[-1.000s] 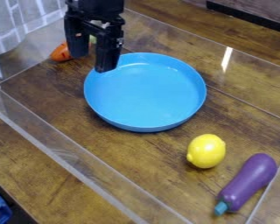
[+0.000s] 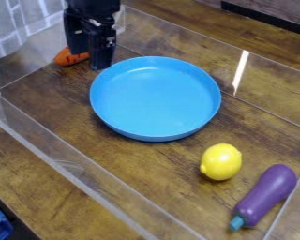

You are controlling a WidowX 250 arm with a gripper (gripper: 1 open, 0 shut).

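My black gripper (image 2: pixel 93 58) hangs at the top left, open, above the table just behind the upper-left rim of a blue plate (image 2: pixel 154 97). An orange object like a carrot (image 2: pixel 70 57) lies just left of it, partly behind it. Nothing shows clearly between the fingers, though the area behind them is partly hidden.
A yellow lemon (image 2: pixel 221 161) and a purple eggplant (image 2: pixel 264 195) lie at the lower right of the wooden table. Clear walls border the left and front. The table right of the plate is mostly clear.
My gripper has moved left and slightly up in the view, away from the plate toward the orange object. The plate, lemon and eggplant have stayed still.
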